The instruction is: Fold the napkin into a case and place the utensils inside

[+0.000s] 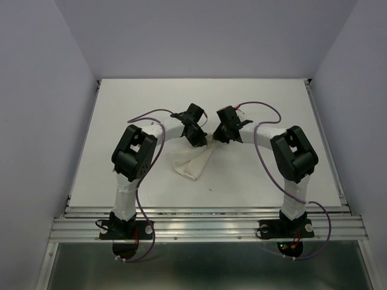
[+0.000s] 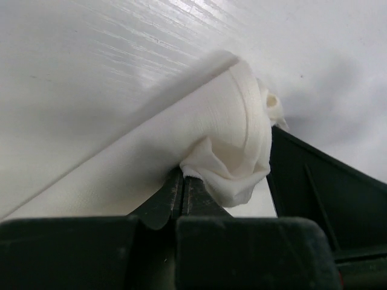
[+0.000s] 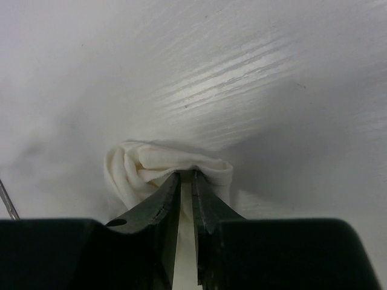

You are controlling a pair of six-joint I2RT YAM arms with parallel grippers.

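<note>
The cream napkin (image 1: pixel 192 161) lies folded diagonally in the middle of the white table, its far end bunched between both grippers. My left gripper (image 1: pixel 202 140) is shut on that end; in the left wrist view a fold of napkin (image 2: pixel 217 109) rises from its fingertips (image 2: pixel 187 193). My right gripper (image 1: pixel 219 136) is just right of it at the same end; in the right wrist view its fingers (image 3: pixel 214 235) are a narrow gap apart over the crumpled napkin (image 3: pixel 151 157). Whether cloth is held between them is unclear.
Something thin and dark (image 3: pixel 8 199) shows at the left edge of the right wrist view. The table (image 1: pixel 133 96) is clear around the sides and front.
</note>
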